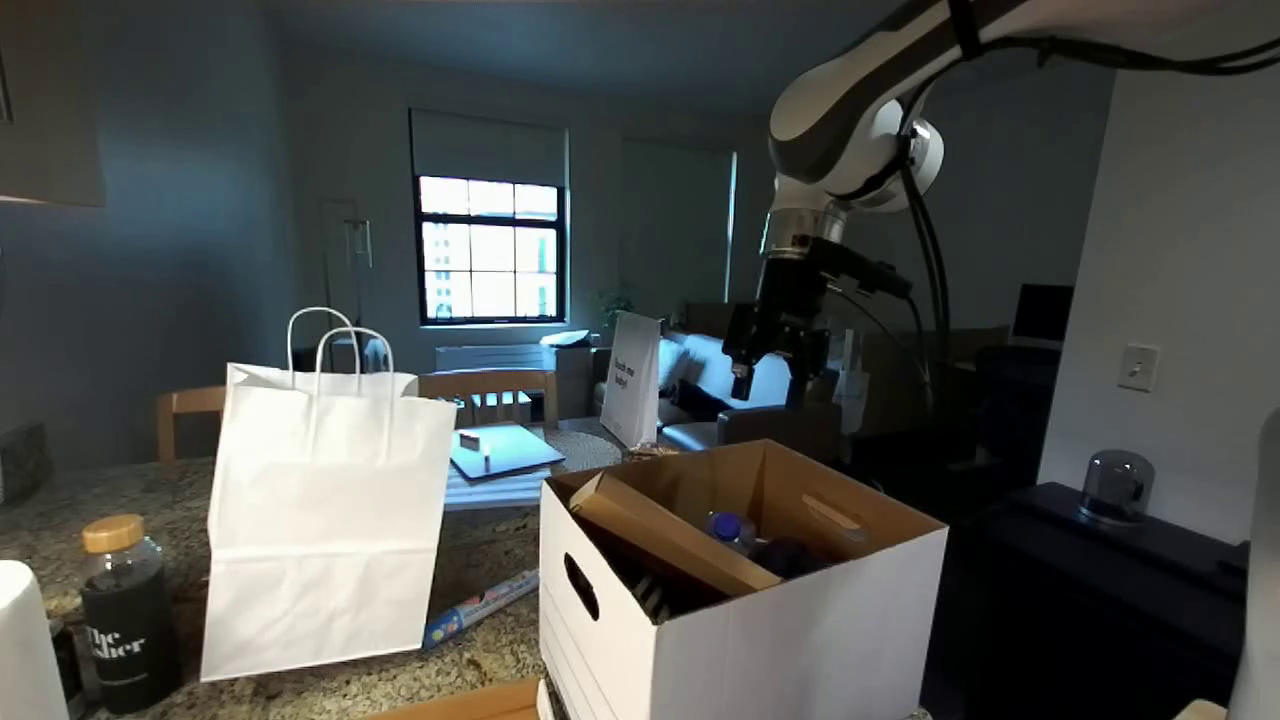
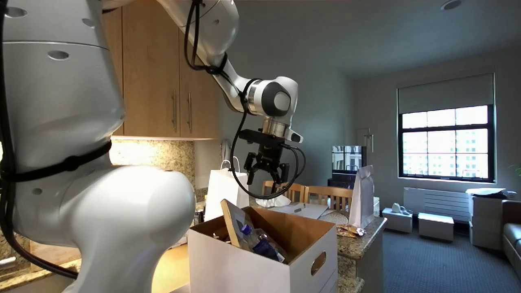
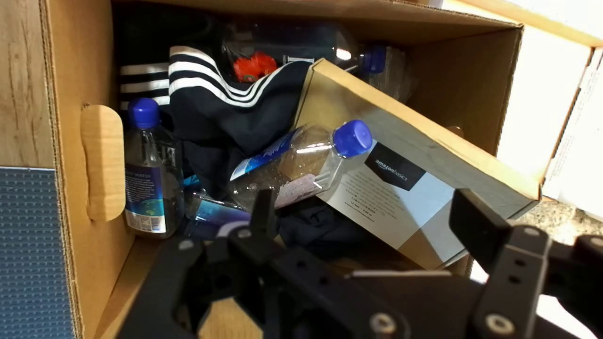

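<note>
My gripper [image 2: 267,178] hangs above the white cardboard box [image 2: 234,271], its fingers wide apart and nothing between them. Seen from the wrist, a clear bottle [image 3: 305,161] with a blue cap lies tilted against an amazonbasics carton [image 3: 390,195] that leans inside the box. A second blue-capped bottle [image 3: 148,181] rests along the wall with the handle cutout. Dark cloth [image 3: 232,116] with white stripes fills the space between. Another large clear bottle [image 3: 305,45] lies at the far wall, partly shaded. The box's lower contents are hidden.
A white paper bag [image 1: 330,528] stands upright on the granite counter, with a black-sleeved bottle [image 1: 126,624] to its left. Between bag and box lies a blue-and-white tube [image 1: 480,610]. Farther back are a laptop [image 1: 506,450] and another white bag [image 1: 632,382].
</note>
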